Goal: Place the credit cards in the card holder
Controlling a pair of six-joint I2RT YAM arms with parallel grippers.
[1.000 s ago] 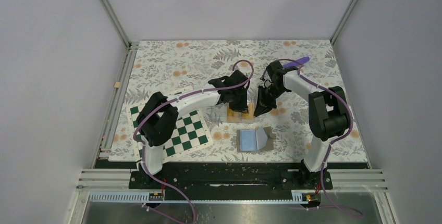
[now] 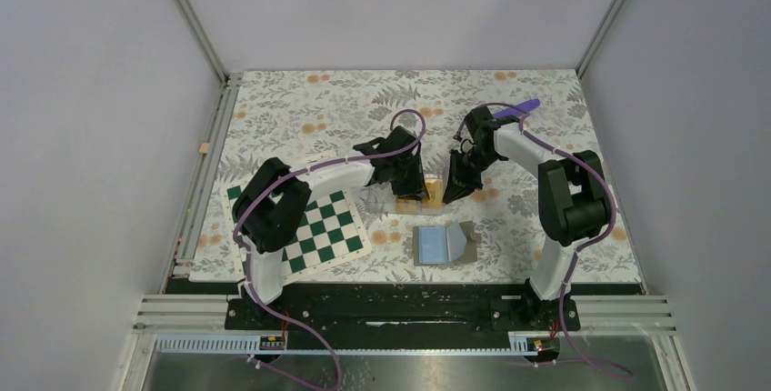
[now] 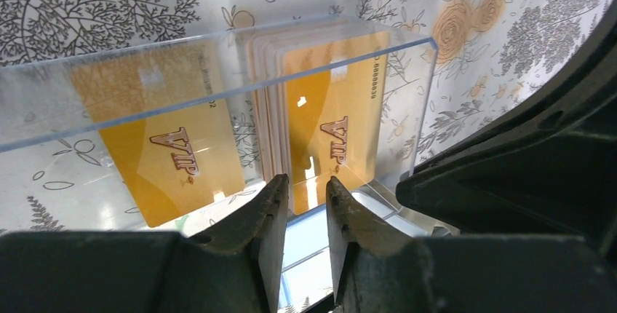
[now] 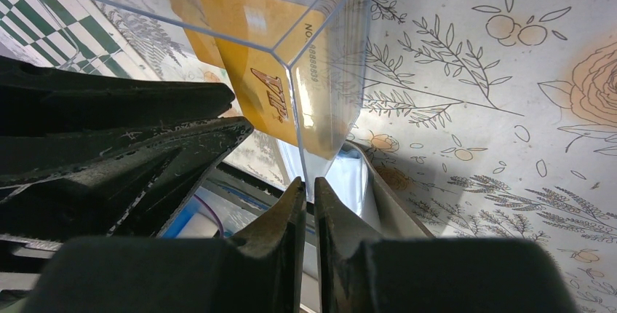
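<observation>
A clear open-topped box (image 3: 418,120) holds the gold credit cards. An upright stack of cards (image 3: 331,120) stands toward its right end, and a separate gold card (image 3: 178,164) leans or lies to the left. My left gripper is open above the box, its fingertips slightly apart near the front of the stack; nothing shows held between them. On the box's right front corner, my right gripper is shut on the clear wall. A light-blue folded case (image 2: 433,245), seemingly the card holder, lies open in front of the box.
A green-and-white checkered board (image 2: 323,232) lies to the left. At the back right is a purple strip (image 2: 520,108), partly behind the right arm. Free patterned tabletop (image 2: 545,91) extends behind both arms. The grippers stand close together at the box.
My left gripper shifted left over the box. The right arm, the box and the blue case have stayed put.
</observation>
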